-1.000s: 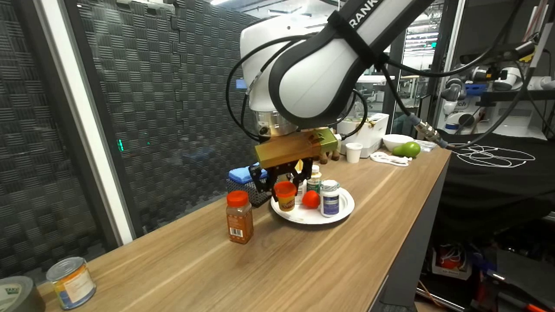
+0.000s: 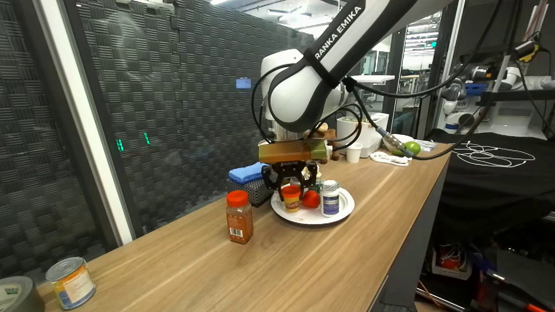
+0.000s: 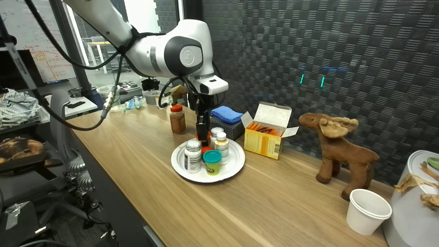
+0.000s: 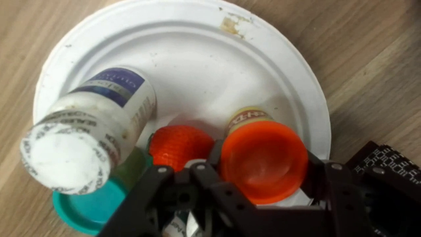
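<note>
My gripper is shut on a small yellow tub with an orange-red lid [image 4: 265, 156], one finger on each side of it. In exterior view 1 the yellow tub [image 2: 292, 202] is upright over the left part of the white plate [image 2: 317, 220]; whether its base touches the plate I cannot tell. Close beside it is a red strawberry-like item [image 4: 179, 145]. The same plate holds a white bottle with a purple label [image 2: 330, 200], a teal-lidded tub [image 3: 212, 162] and a white-capped bottle [image 3: 221, 146]. In exterior view 2 my gripper mostly hides the held tub.
A spice jar with a red lid [image 2: 239, 217] stands left of the plate. Near the wall are a black box with blue cloth [image 3: 227, 115], a yellow carton [image 3: 265, 140] and a plush moose [image 3: 341, 150]. The tabletop's front stretch is bare [image 2: 291, 275].
Gripper and orange-lidded tub have shifted slightly right and away in exterior view 1, further over the plate. The tub now stands straighter, and the wrist is more level.
</note>
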